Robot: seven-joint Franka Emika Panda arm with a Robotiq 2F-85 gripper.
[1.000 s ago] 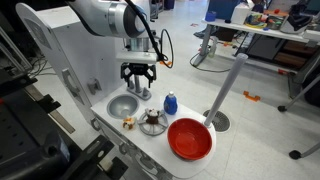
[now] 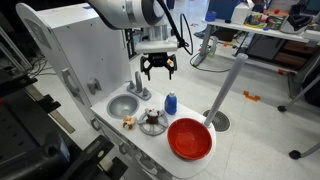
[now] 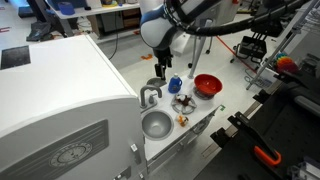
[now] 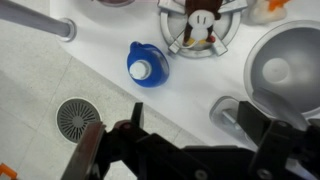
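My gripper (image 2: 159,74) hangs in the air over the back edge of the white counter, near the tap. Its two fingers stand wide apart in the wrist view, so it is open, with nothing between them. A blue bottle with a white cap (image 4: 147,65) stands upright on the counter, ahead of the fingers and apart from them. On the round stove ring sits a small brown and white toy (image 4: 202,18). An orange and white toy (image 2: 129,122) lies in front, between the sink and the ring.
A red bowl (image 2: 189,139) occupies the counter's right end. The round metal sink (image 2: 123,106) and grey tap (image 2: 142,88) are at the left, beside a tall white cabinet (image 2: 95,55). A grey post (image 2: 227,88) rises behind the bowl.
My gripper has moved rightward and a little upward in exterior view 1, from over the tap towards the blue bottle's side. The objects on the counter have stayed in place.
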